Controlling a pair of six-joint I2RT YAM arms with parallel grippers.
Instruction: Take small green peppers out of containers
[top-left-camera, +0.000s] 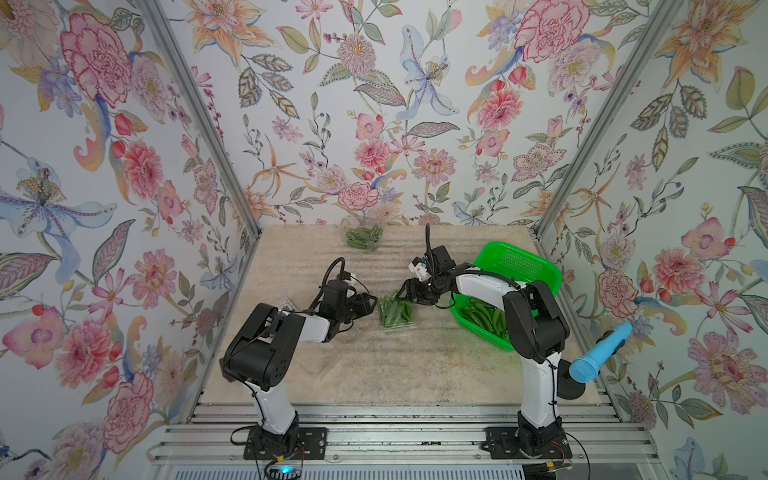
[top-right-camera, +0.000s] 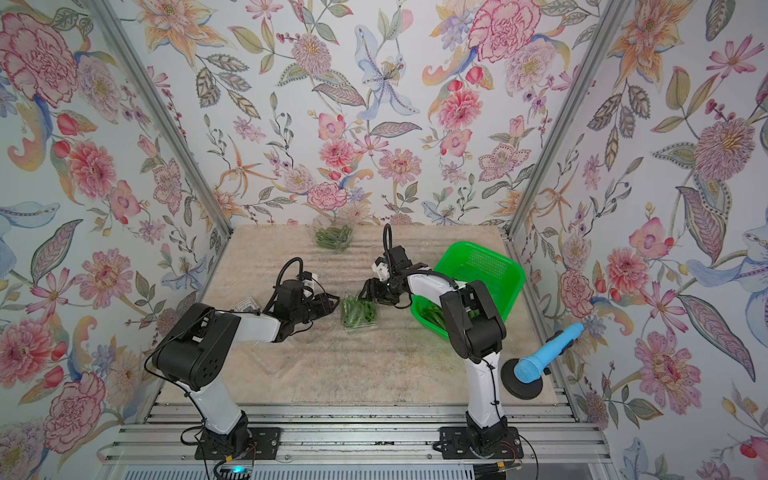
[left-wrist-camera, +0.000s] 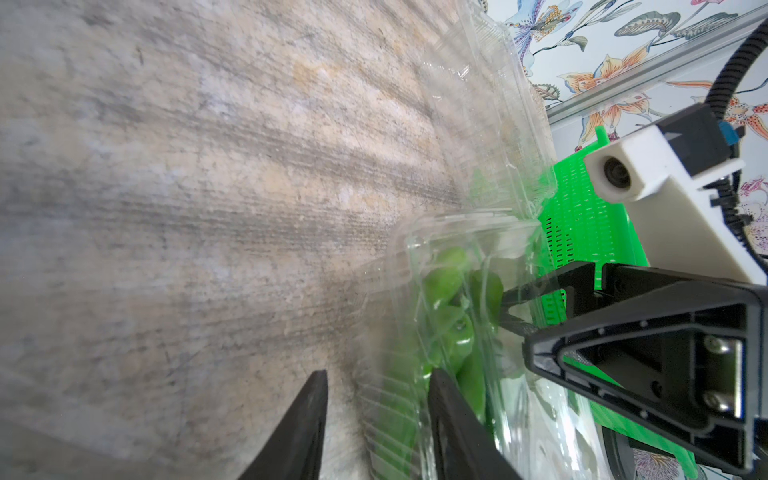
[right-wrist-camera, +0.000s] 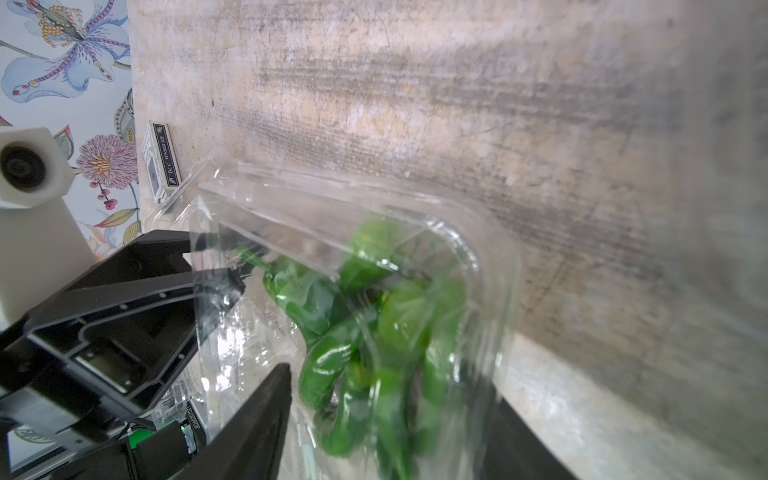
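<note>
A clear plastic container (top-left-camera: 395, 313) of small green peppers (right-wrist-camera: 336, 352) sits mid-table between both grippers. My left gripper is at its left side, fingers apart, with the near plastic wall close to the right finger; it is part open. My right gripper reaches in from the right at the container's rim, fingers spread either side of the pepper-filled part; whether it touches the plastic is unclear.
Another clear container (top-left-camera: 364, 237) with green pods stands at the back. A green basket (top-left-camera: 504, 256) holding peppers is on the right, a blue cylinder (top-left-camera: 600, 352) beyond it. An empty clear plastic container lies on the front left of the table.
</note>
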